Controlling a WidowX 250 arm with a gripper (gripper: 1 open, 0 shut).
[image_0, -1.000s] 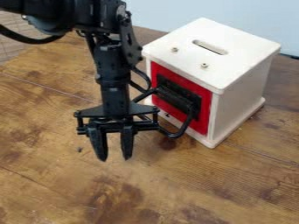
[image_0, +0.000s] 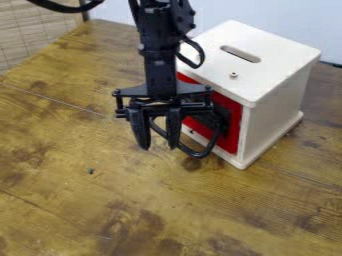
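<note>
My black gripper (image_0: 158, 130) hangs above the wooden floor, just in front of and left of a white box (image_0: 274, 75) with a slot and a small knob on its top. The box's red front (image_0: 230, 128) is partly hidden behind my arm and a looping black handle. Two fingers point downward with a gap between them, and nothing shows held.
The wooden surface (image_0: 80, 200) is clear at the front and left. A woven mat or blind (image_0: 27, 35) lies at the upper left, and a pale wall stands behind the box.
My gripper has moved up and to the right, closer to the box's red front, covering more of it. The box appears in about the same place.
</note>
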